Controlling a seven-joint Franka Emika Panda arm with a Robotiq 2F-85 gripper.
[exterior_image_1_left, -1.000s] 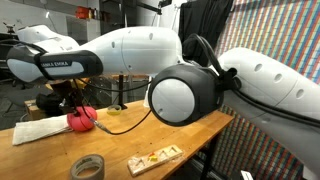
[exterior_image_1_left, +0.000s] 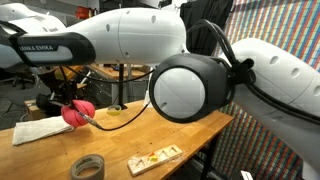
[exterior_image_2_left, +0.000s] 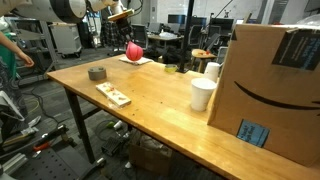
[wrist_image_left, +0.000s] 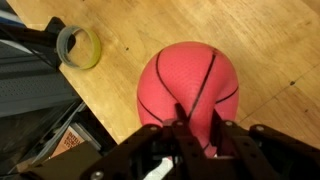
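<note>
A small red ball with black seam lines (wrist_image_left: 188, 82) fills the middle of the wrist view. My gripper is shut on its near side, the dark fingers overlapping the lower part of the ball. From the side, the ball (exterior_image_2_left: 133, 51) hangs under the gripper (exterior_image_2_left: 130, 40) near the far end of the table. In exterior view 1 the ball (exterior_image_1_left: 78, 113) shows below the arm, with a white cloth (exterior_image_1_left: 42, 129) beside it on the left. Whether the ball touches the tabletop is hard to tell.
On the wooden table lie a roll of tape (exterior_image_1_left: 88, 168) and a pale tray (exterior_image_1_left: 155, 160). A white cup (exterior_image_2_left: 203, 94) and a large cardboard box (exterior_image_2_left: 270, 85) stand at the other end. The middle of the table (exterior_image_2_left: 160, 85) is clear.
The ball and gripper have shifted slightly left and up in exterior view 1. The arm has moved with them; the tape, tray and cloth have stayed put.
</note>
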